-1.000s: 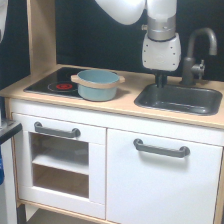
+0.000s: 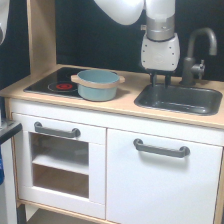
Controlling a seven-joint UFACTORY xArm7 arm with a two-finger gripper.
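My gripper (image 2: 160,82) hangs below the white hand at the back left of the sink (image 2: 180,98). Its dark fingers stand apart, with nothing visible between them. Left of it, a teal pot (image 2: 98,90) with tan handles stands upright, partly over the black cooktop (image 2: 52,83) and clear of the gripper.
A dark faucet (image 2: 198,55) rises close to the right of the hand. The wooden counter (image 2: 128,98) has a bare strip between pot and sink. Below are a door with an open-looking shelf (image 2: 62,160) and a white cabinet door (image 2: 160,185), both with grey handles.
My gripper's fingers have spread from close together to apart. The arm, pot and sink look to be in the same places.
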